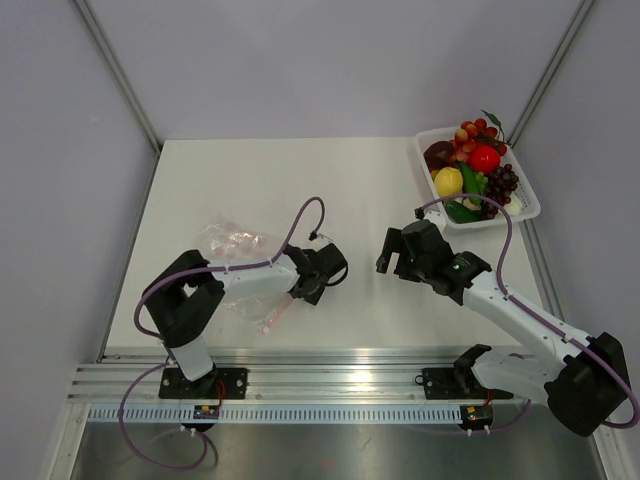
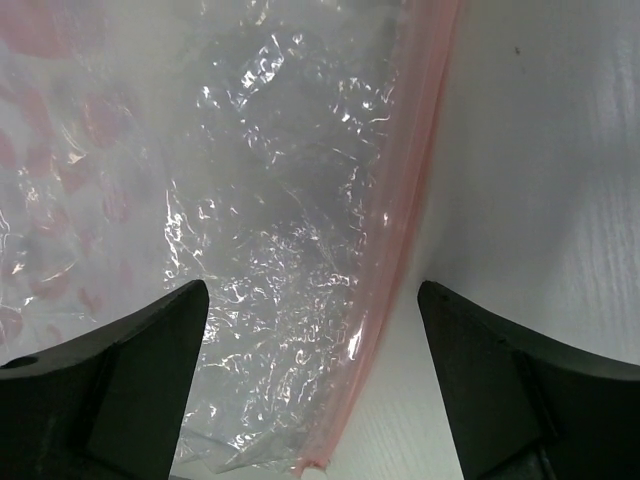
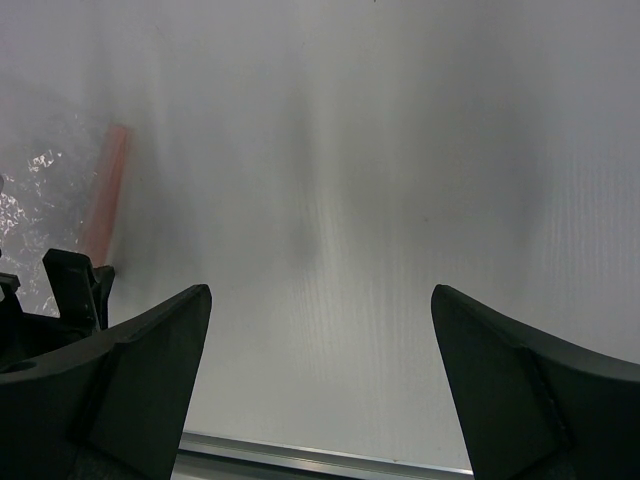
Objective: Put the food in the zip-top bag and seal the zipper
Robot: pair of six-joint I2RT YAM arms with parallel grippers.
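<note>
The clear zip bag [image 2: 260, 180] with pink print lies flat on the left of the table, its pink zipper strip [image 2: 390, 260] running between my open left gripper's fingers in the left wrist view. My left gripper [image 1: 312, 292] is low over that zipper edge. My right gripper [image 1: 390, 255] stands open over bare table, right of the bag; in the right wrist view the left gripper and bag edge show at left. The food, including a yellow fruit [image 1: 448, 181], red fruit and grapes, sits in a white basket [image 1: 527, 205] at back right.
The white table [image 1: 280, 170] is clear at the back middle and between the two grippers. A metal rail [image 1: 330, 355] runs along the front edge.
</note>
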